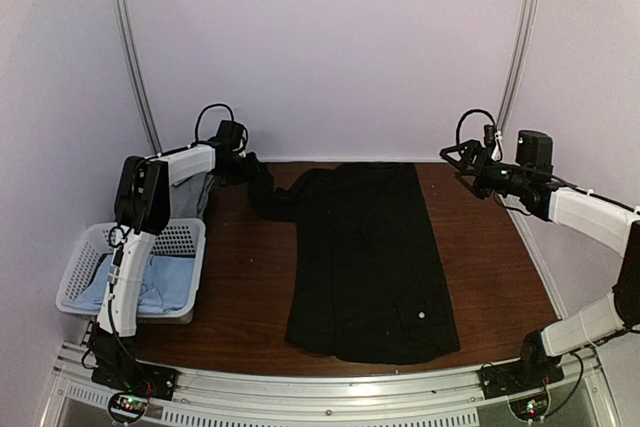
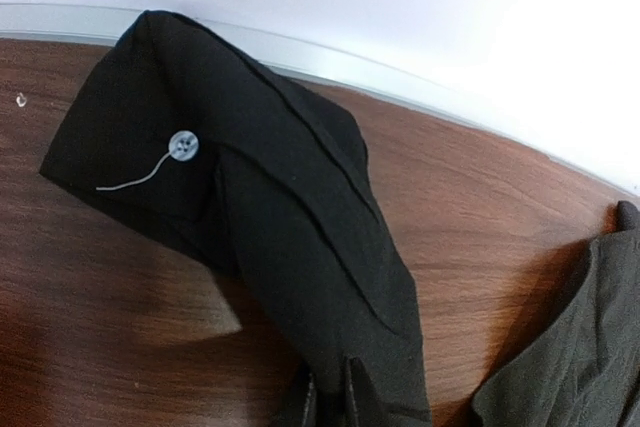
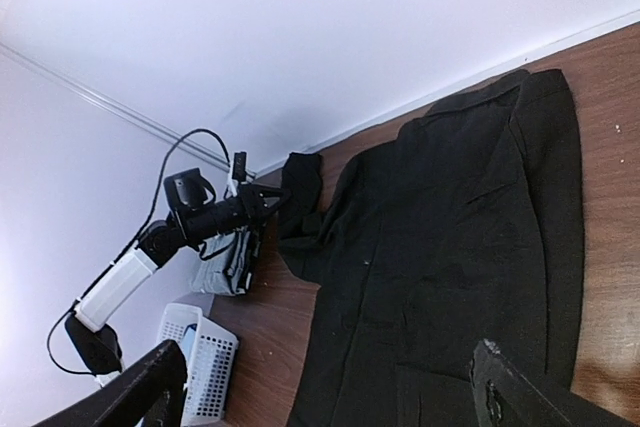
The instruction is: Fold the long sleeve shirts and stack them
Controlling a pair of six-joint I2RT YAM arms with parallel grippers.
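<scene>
A black long sleeve shirt (image 1: 365, 267) lies spread on the wooden table, its left sleeve reaching out to the back left. My left gripper (image 1: 242, 169) is shut on that sleeve; in the left wrist view the cuff (image 2: 150, 117) with a button lies beyond the fingertips (image 2: 360, 397). My right gripper (image 1: 455, 162) is raised right of the shirt's top, open with nothing between its fingers. In the right wrist view the shirt (image 3: 440, 257) lies below the open fingers.
A white basket (image 1: 185, 312) with light blue folded clothes stands at the front left. Grey folded clothing (image 1: 188, 197) lies behind it. Bare table (image 1: 490, 287) shows right of the shirt.
</scene>
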